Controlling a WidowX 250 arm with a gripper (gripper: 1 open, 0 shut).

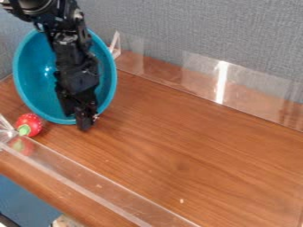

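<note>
My black gripper (83,113) hangs at the front right rim of a teal bowl (35,78) at the upper left, its fingers pointing down and partly over the bowl. Whether anything is between the fingers is hidden. A red strawberry-like object (30,123) with a green end lies on the wooden surface just in front of the bowl, left of my gripper.
The wooden surface (201,160) is clear to the right. Clear plastic walls (219,82) edge it at back and front, with a grey textured wall (201,35) behind. A blue area shows below at the lower left.
</note>
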